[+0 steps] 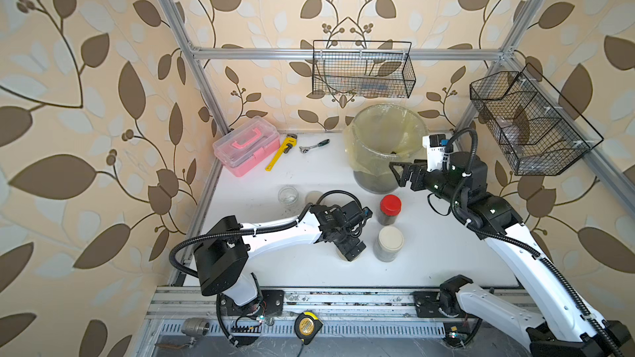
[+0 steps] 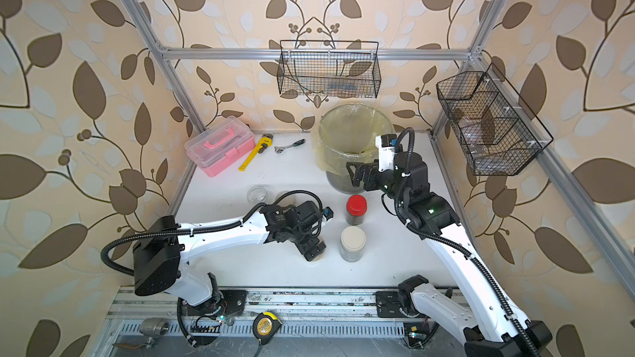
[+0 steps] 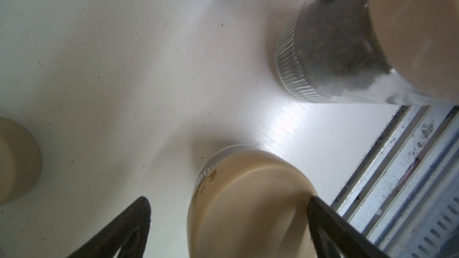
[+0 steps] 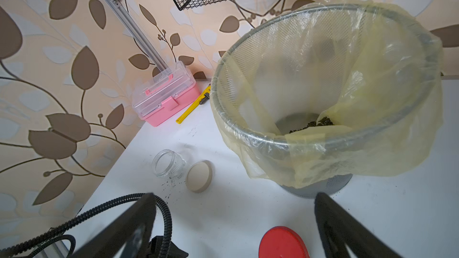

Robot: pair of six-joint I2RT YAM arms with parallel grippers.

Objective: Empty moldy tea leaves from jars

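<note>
In the left wrist view a beige-lidded jar (image 3: 253, 205) stands between the spread fingers of my open left gripper; its lid hides its contents. Beside it is a taller jar (image 3: 334, 52) with dark leaves inside and a pale lid. A red-capped jar (image 1: 390, 206) stands behind that one. An empty glass jar (image 4: 168, 163) and a loose beige lid (image 4: 199, 176) lie on the table, dark crumbs near them. My right gripper is open and empty, up beside the lined bin (image 4: 306, 148), where dark leaves (image 4: 313, 124) lie.
At the back left are a pink toolbox (image 1: 247, 145), a yellow wrench (image 1: 282, 151) and a small ratchet (image 1: 314, 146). Wire baskets (image 1: 362, 72) hang on the frame. A tape measure (image 1: 307, 326) lies beyond the front edge. Bare table lies right of the jars.
</note>
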